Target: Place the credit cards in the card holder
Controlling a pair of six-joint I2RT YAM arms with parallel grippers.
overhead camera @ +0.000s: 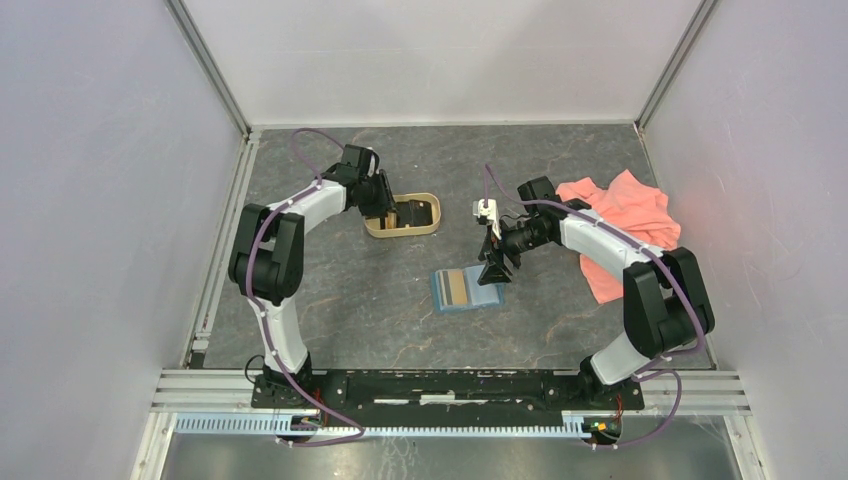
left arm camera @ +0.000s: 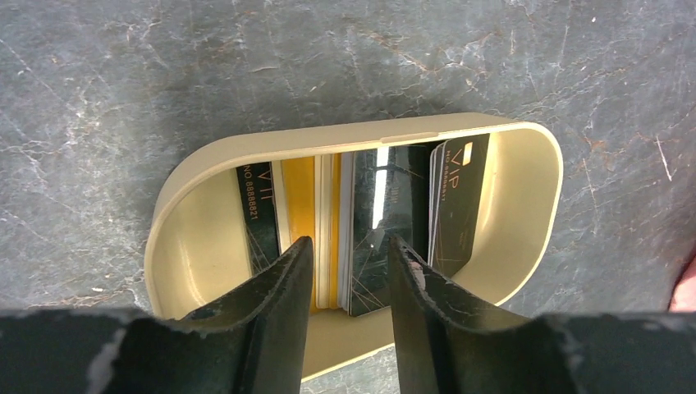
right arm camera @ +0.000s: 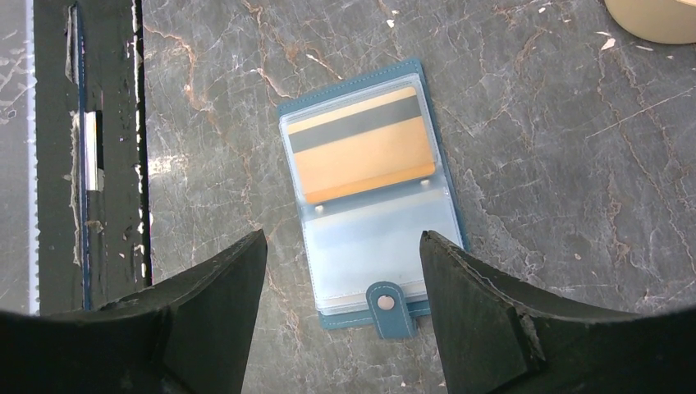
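A cream oval tray point(overhead camera: 402, 233) point(left arm camera: 189, 246) holds several black, yellow and silver cards point(left arm camera: 382, 230), standing in a row. My left gripper point(overhead camera: 383, 205) is over the tray, open, with no card seen between its fingers. The blue card holder point(overhead camera: 485, 288) point(right arm camera: 373, 246) lies open nearer the front, with a tan card with a grey stripe point(right arm camera: 361, 152) in its upper pocket in the right wrist view; the lower clear pocket shows no card. My right gripper point(overhead camera: 492, 265) is open above the holder, nothing between its fingers.
A pink cloth point(overhead camera: 620, 210) lies crumpled at the right of the dark stone table. Walls enclose the back and sides. The table's front left and the back centre are clear.
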